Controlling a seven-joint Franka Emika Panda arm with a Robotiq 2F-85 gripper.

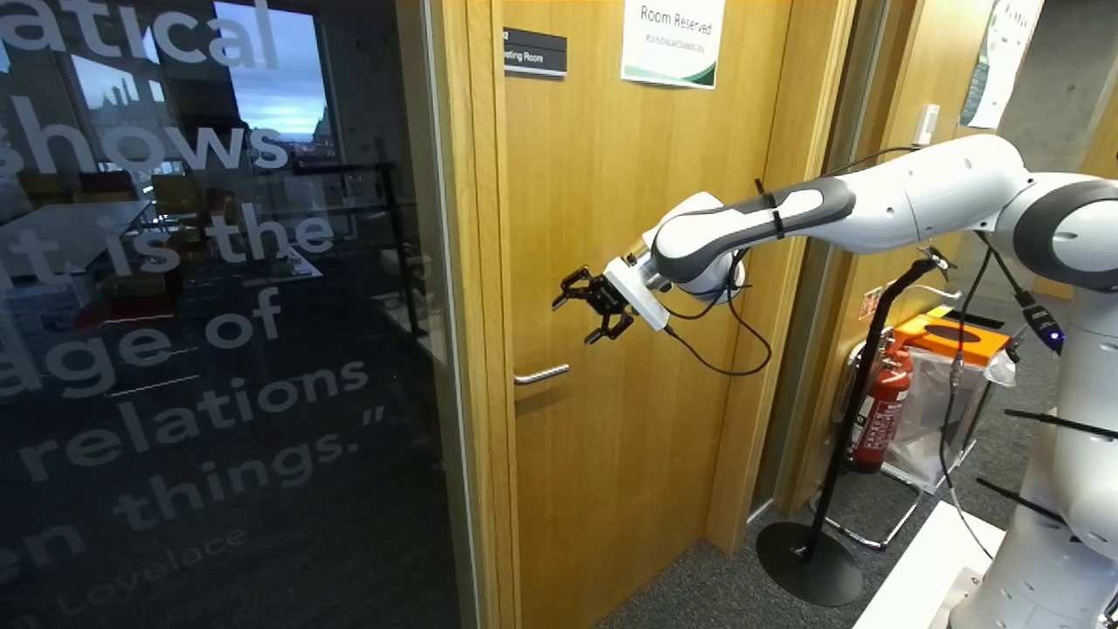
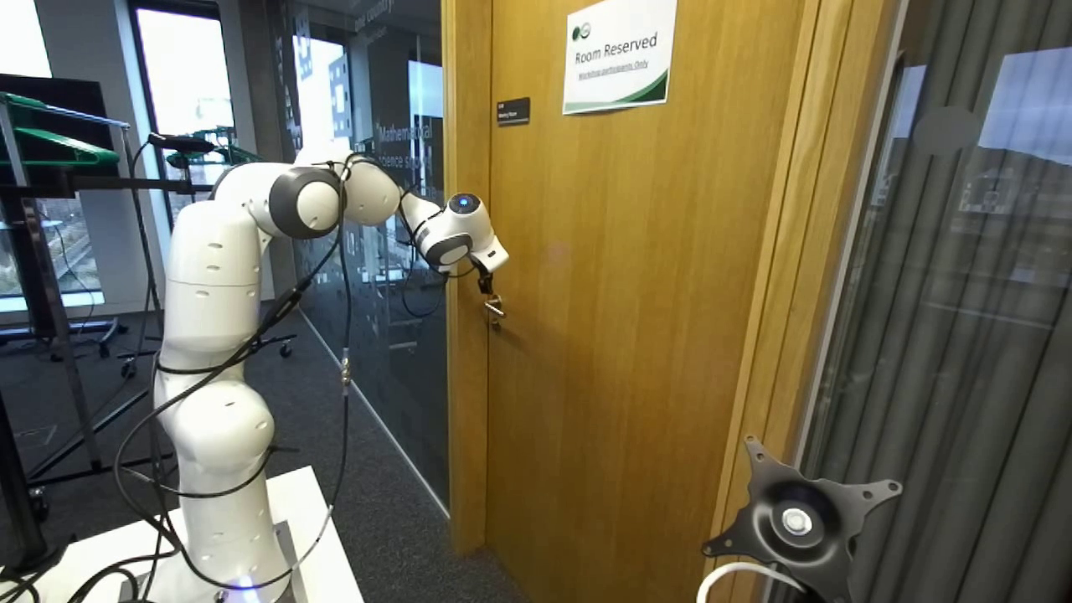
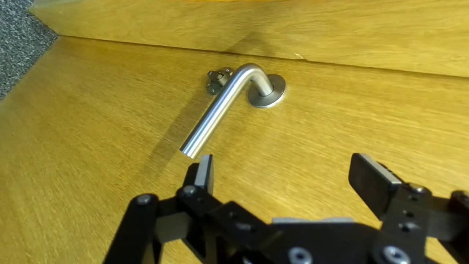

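A silver lever handle [image 3: 220,107] is fixed to the closed wooden door [image 1: 639,451], near its left edge in exterior view 1. The handle's bar [image 1: 541,374] lies roughly level there. My gripper [image 1: 578,314] is open, above the handle and a little to its right, with nothing between its fingers. In the wrist view, the handle's free end stands just past the tip of the left finger [image 3: 203,173], outside the gap; I cannot tell whether they touch. From exterior view 2, the gripper [image 2: 487,285] partly overlaps the handle [image 2: 494,306].
A small lock fitting [image 3: 218,80] sits beside the handle. Dark glass [image 1: 231,419] borders the door on the left. A black stand [image 1: 828,493] and a fire extinguisher [image 1: 878,409] are to the right. A metal bracket [image 2: 799,517] shows at lower right.
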